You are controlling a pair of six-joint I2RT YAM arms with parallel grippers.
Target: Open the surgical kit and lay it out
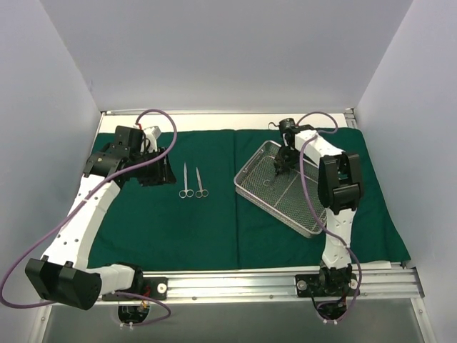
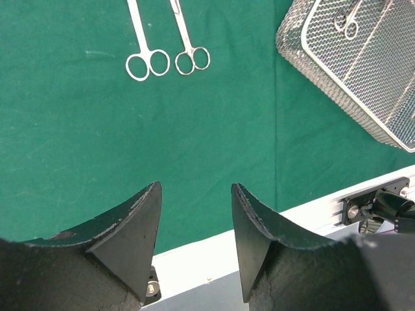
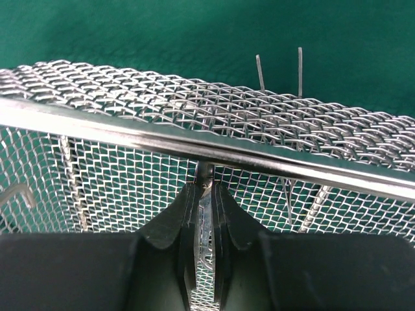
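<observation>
Two scissor-handled instruments lie side by side on the green cloth: one on the left (image 2: 140, 35), one on the right (image 2: 182, 27). Above the cloth, to their left, my left gripper hangs open and empty. The wire mesh basket (image 1: 272, 209) stands on the right half of the cloth. My right gripper reaches down into it near the far wall. In the right wrist view, a metal instrument (image 3: 205, 171) runs in the narrow gap at its fingers; whether they grip it is unclear. Finger rings (image 2: 345, 24) of an instrument show in the basket.
Thin metal tips (image 3: 299, 71) stick up beyond the basket's rim (image 3: 259, 163) in the right wrist view. The right arm covers the basket's right side. Purple cables run along both arms. The cloth's front left area (image 1: 164, 239) is clear.
</observation>
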